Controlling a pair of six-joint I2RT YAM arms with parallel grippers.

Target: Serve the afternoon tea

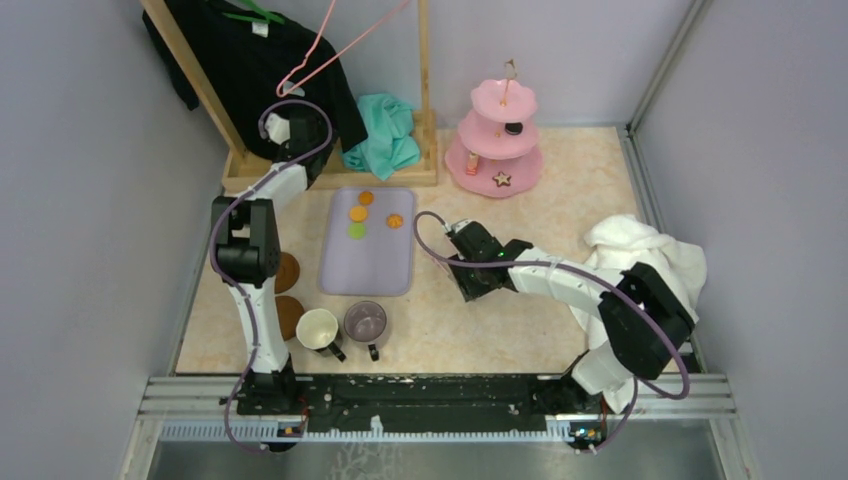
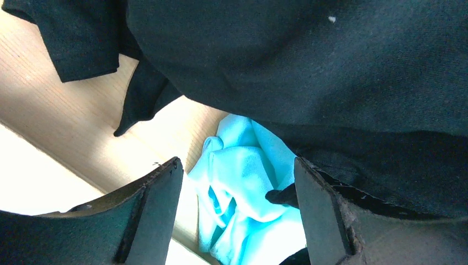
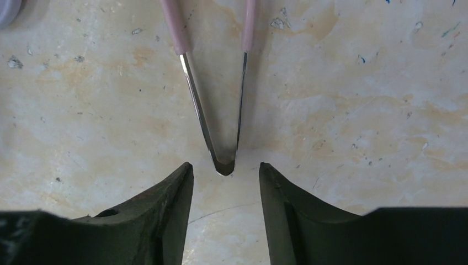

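Observation:
Pink-handled metal tongs [image 3: 196,96] lie on the table; my right gripper is open just over their bent end. My left gripper hangs open among black clothing [image 2: 298,61] and turquoise cloth [image 2: 237,171] at the wooden rack. A lavender tray [image 1: 365,265] holds several small orange and green pieces. The pink three-tier stand [image 1: 490,180] at the back carries a star-shaped treat and other small items. A cream mug [image 1: 318,325] and a grey mug [image 1: 365,322] stand at the front left.
Two brown round items [image 1: 286,270] lie at the left, partly behind my left arm. A white towel [image 1: 650,260] is bunched at the right. The table's centre front is clear. The rack [image 1: 425,60] fills the back left.

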